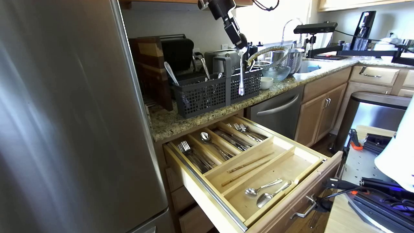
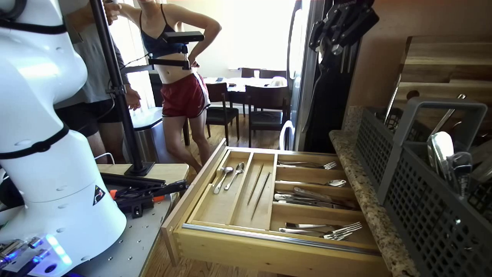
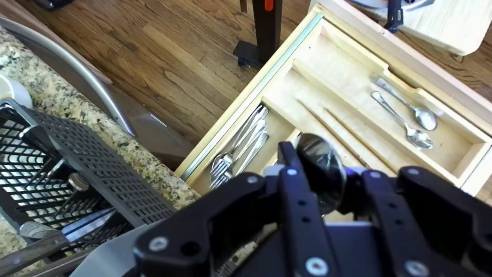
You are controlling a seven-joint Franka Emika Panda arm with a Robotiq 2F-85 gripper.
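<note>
My gripper (image 1: 242, 47) is shut on a metal spoon (image 1: 241, 79), whose handle hangs almost straight down in front of the grey cutlery basket (image 1: 201, 97). In exterior view 2 the gripper (image 2: 330, 45) is high up, with the spoon's handle (image 2: 314, 94) dangling beneath. From the wrist, the rounded spoon bowl (image 3: 333, 177) shows between the dark fingers. Below stands the pulled-out wooden drawer (image 1: 267, 153). Its back compartments hold forks (image 3: 226, 162), knives (image 2: 304, 197) and spoons (image 1: 206, 137); two small spoons (image 3: 423, 119) lie in the front one.
Two chopsticks (image 3: 348, 134) lie in a middle compartment. The basket stands on the granite counter (image 1: 167, 126) behind the drawer, with more cutlery upright in it. A refrigerator (image 1: 77, 116) rises at the left. Two people stand beyond the drawer in exterior view 2.
</note>
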